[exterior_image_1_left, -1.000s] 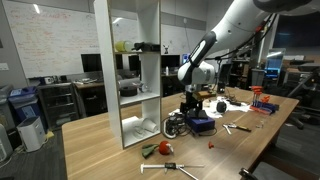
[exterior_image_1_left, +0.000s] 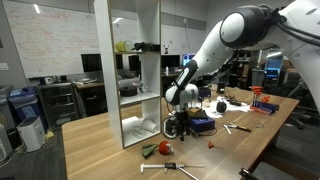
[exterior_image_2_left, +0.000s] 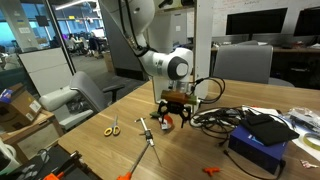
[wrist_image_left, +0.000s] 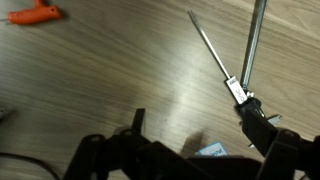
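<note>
In exterior view 1 my gripper (exterior_image_1_left: 181, 117) hangs low over the table, beside the black cables and left of a blue box (exterior_image_1_left: 205, 127). Exterior view 2 has the gripper (exterior_image_2_left: 178, 116) above the table, a red-and-white item (exterior_image_2_left: 167, 123) just under it. From the wrist, the gripper is open, its dark fingers wide apart. A pale object (wrist_image_left: 212, 150) shows low between them; whether it touches a finger I cannot tell. Ahead lie a caliper (wrist_image_left: 213, 49) and a metal rod (wrist_image_left: 255, 45). An orange-handled item (wrist_image_left: 35, 14) is at the upper left.
A white shelf unit (exterior_image_1_left: 115, 80) stands left of the arm. On the table are a red ball (exterior_image_1_left: 165, 148), a long tool (exterior_image_1_left: 172, 167), scissors (exterior_image_2_left: 112, 128) and tangled cables (exterior_image_2_left: 215, 120). A black pouch (exterior_image_2_left: 270, 130) lies on the blue box. The table's front left looks clear.
In exterior view 1 the arm has come left and lower, from above the blue box to beside the cables. The objects on the table look unmoved.
</note>
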